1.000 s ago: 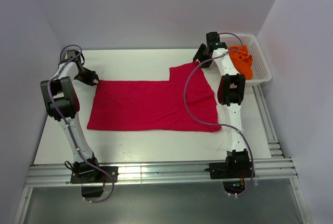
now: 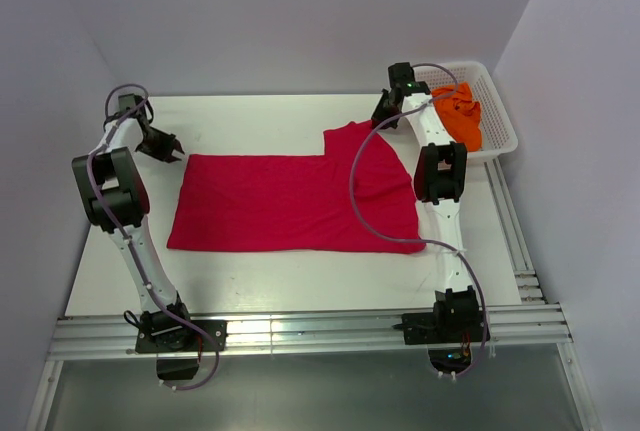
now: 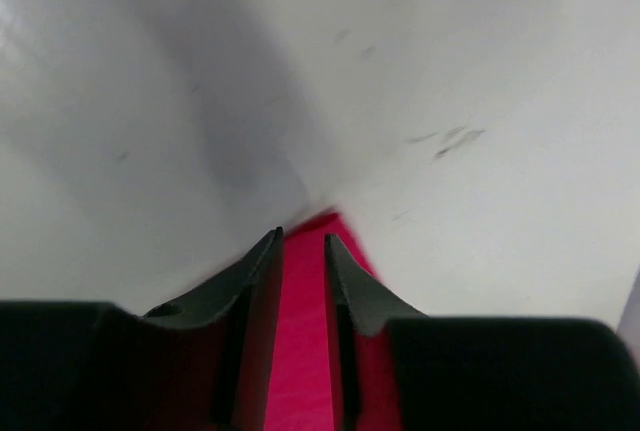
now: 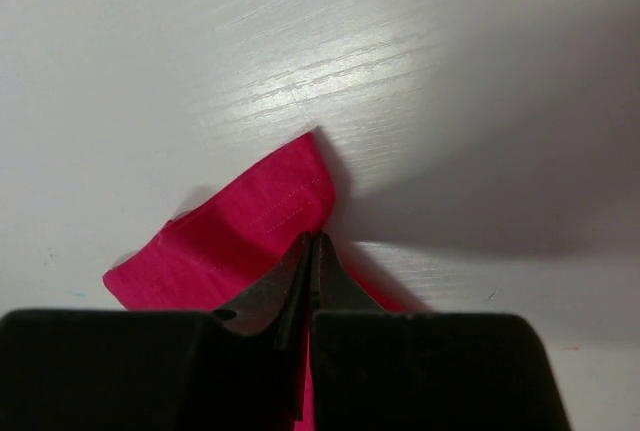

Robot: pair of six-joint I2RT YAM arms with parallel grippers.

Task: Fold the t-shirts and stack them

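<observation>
A red T-shirt [image 2: 290,201] lies spread flat on the white table, one sleeve reaching up to the back right. At its top left corner my left gripper [image 2: 174,151] hovers just outside the cloth; in the left wrist view its fingertips [image 3: 268,251] are close together with red fabric below, and whether cloth is between them is unclear. My right gripper is shut at the red sleeve's edge, with the cloth's corner showing beyond its tips; whether it pinches any fabric is hard to tell.
A white basket [image 2: 498,126] with orange cloth [image 2: 460,116] stands at the back right. Bare table [image 2: 280,281] shows along the front and back. Walls border both sides.
My left gripper has drawn slightly leftward, away from the shirt's corner. My right gripper has shifted slightly left and toward the front at the sleeve. The shirt looks the same.
</observation>
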